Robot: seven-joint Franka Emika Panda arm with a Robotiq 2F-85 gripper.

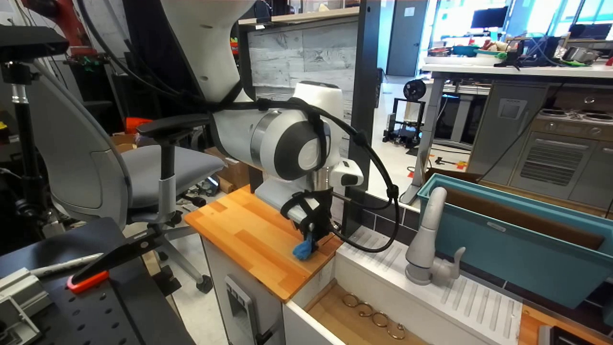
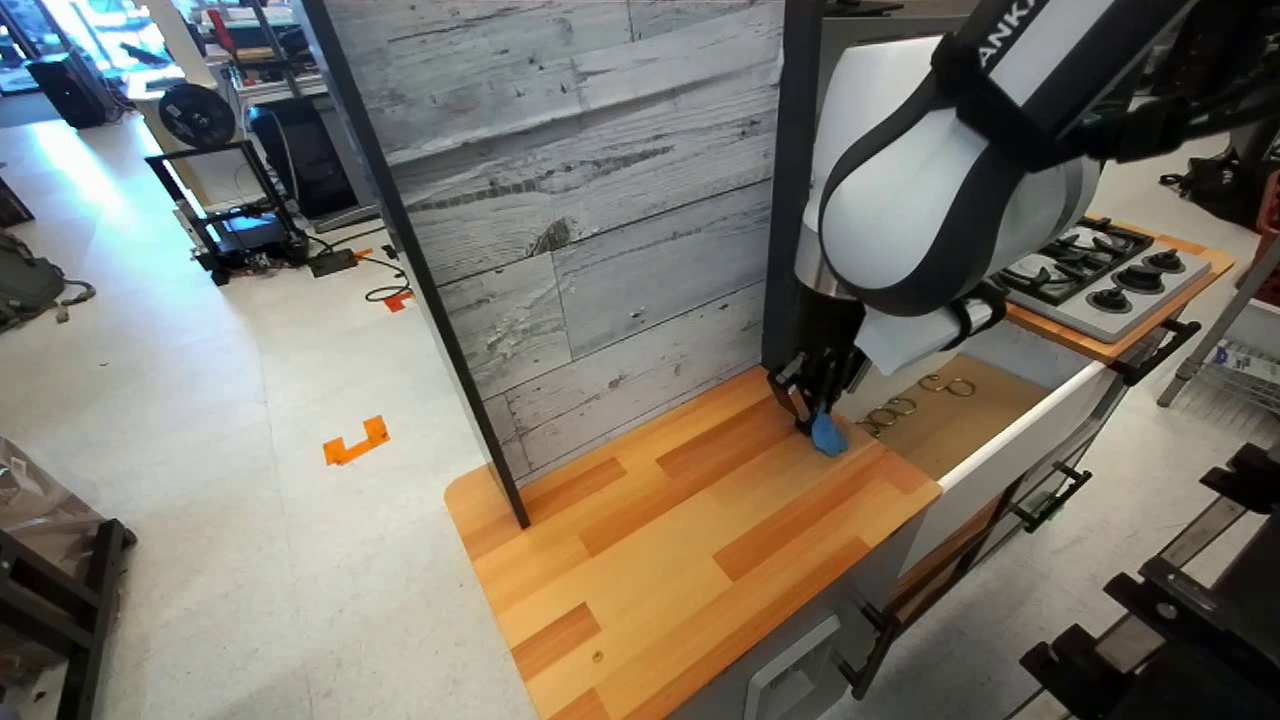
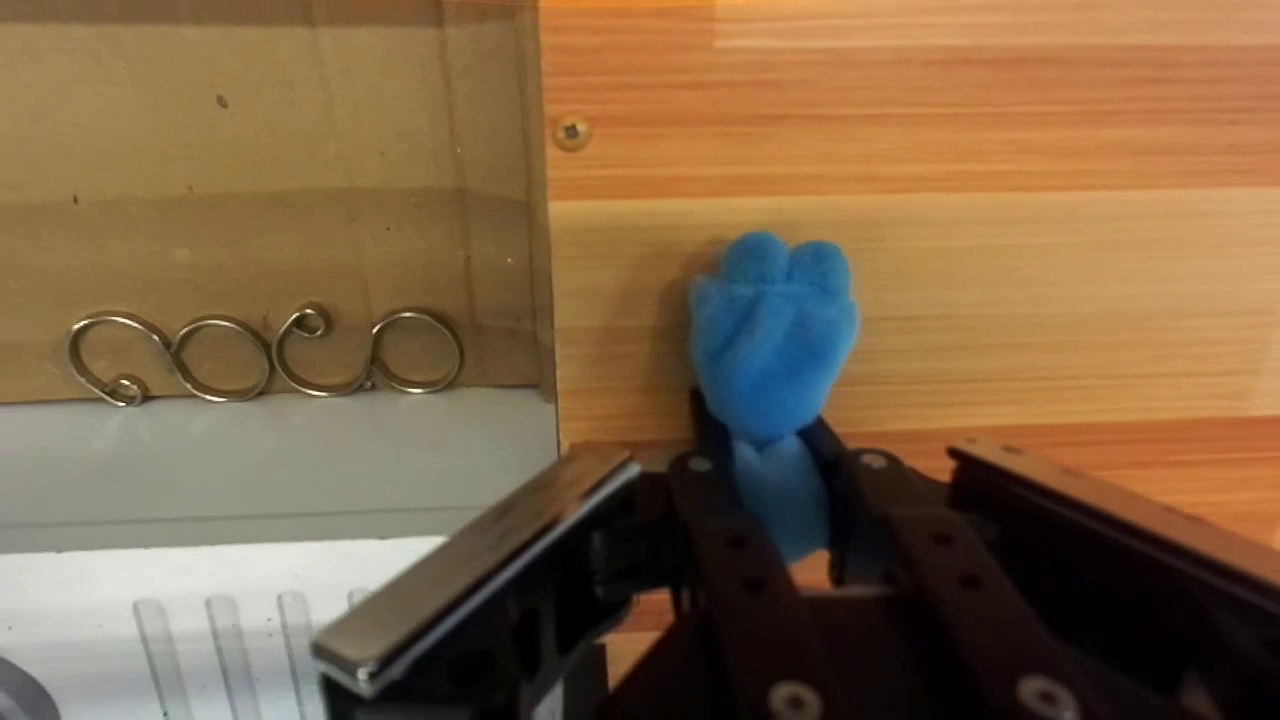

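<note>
A small blue plush toy is pinched at its middle between the black fingers of my gripper, in the wrist view. Its rounded body and two-lobed end stick out past the fingertips, and its other end shows between the fingers. From the first exterior view, the toy is low over the wooden counter near its sink-side edge, below my gripper. The second exterior view has the toy right at the counter surface; whether it still touches the wood I cannot tell.
Beside the counter lies an open basin with a curly metal wire in it. A grey faucet and a teal planter box stand beyond. A wood-patterned panel backs the counter, whose rest is bare.
</note>
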